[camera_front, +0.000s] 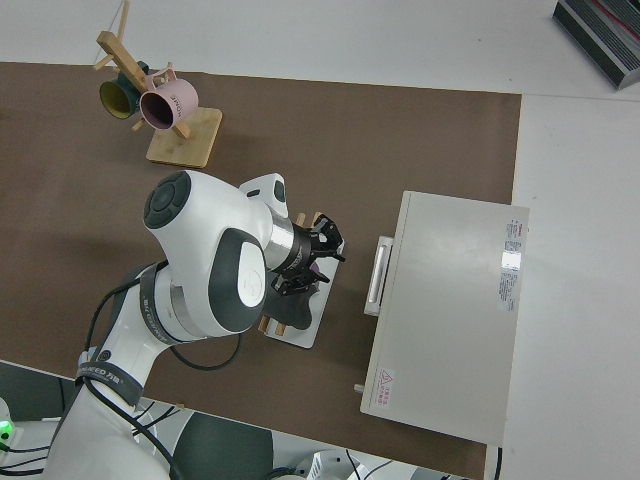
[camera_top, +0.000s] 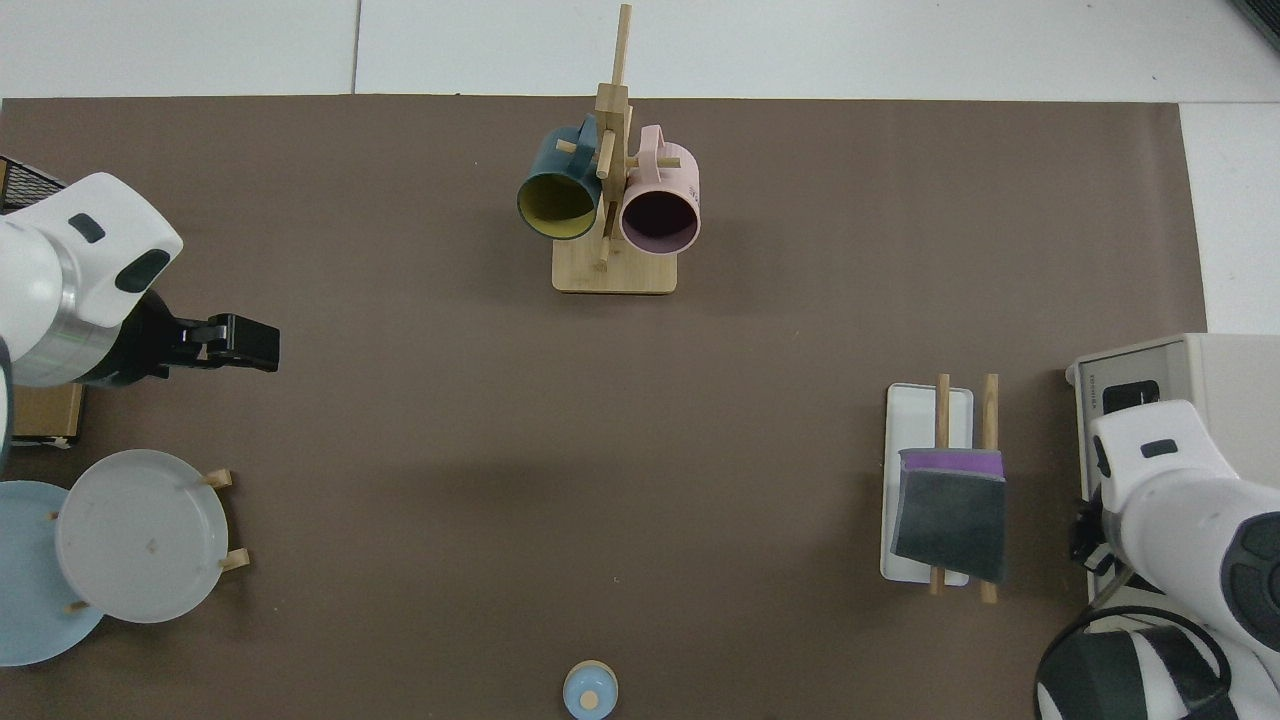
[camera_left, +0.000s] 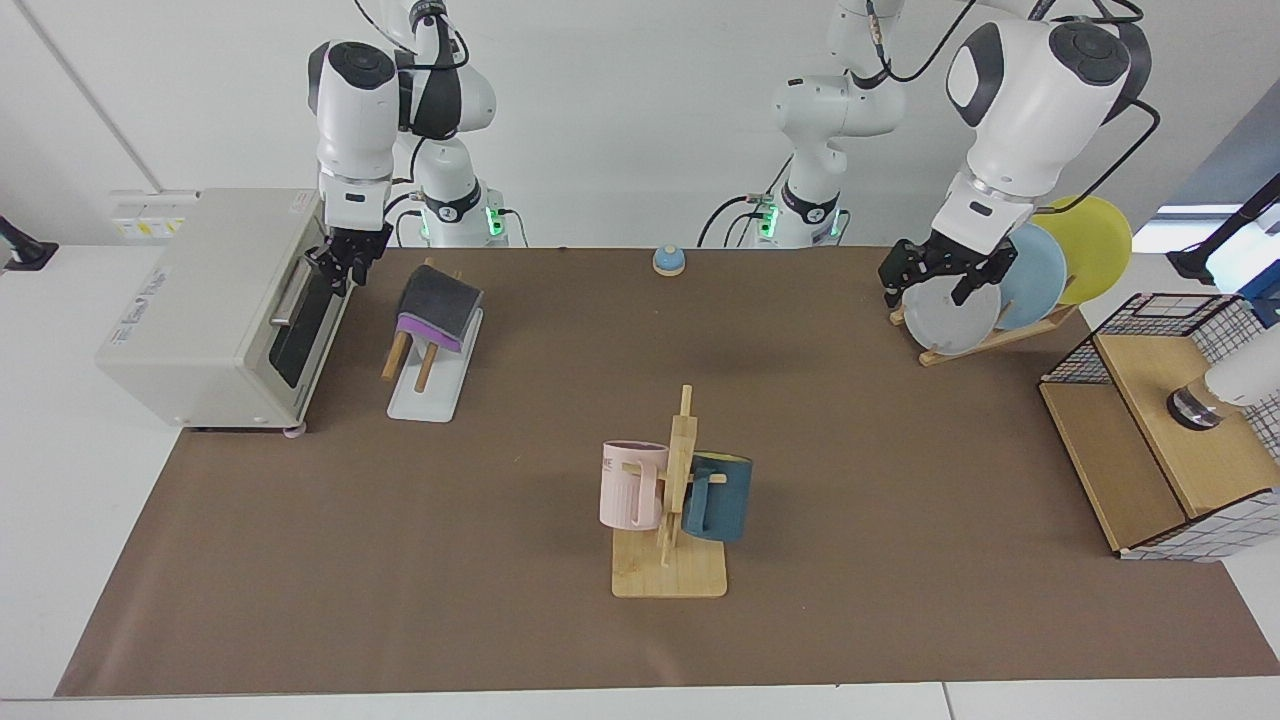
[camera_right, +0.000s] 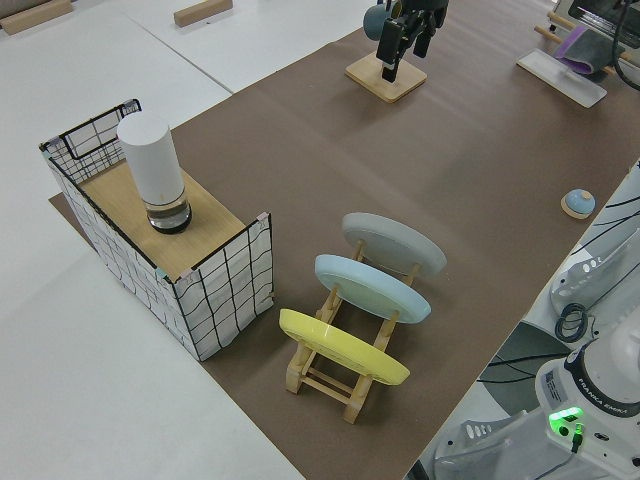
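A grey and purple cloth (camera_top: 949, 516) drapes over a two-bar wooden rack on a white tray (camera_top: 908, 420). One gripper (camera_left: 344, 266) is beside the rack, at the oven (camera_left: 192, 324)'s front, apart from the cloth in the top view; whether it is open or shut is too small to read. The other gripper (camera_left: 933, 270) hangs open over the mat beside the dish rack with white, blue and yellow plates (camera_left: 1089, 240). Which is left or right is not marked.
A wooden mug tree holds a teal mug (camera_top: 558, 186) and a pink mug (camera_top: 666, 180). A wire shelf (camera_right: 170, 250) stands beside the plates. A small blue object (camera_top: 589, 694) lies near the edge. The mat's middle is clear.
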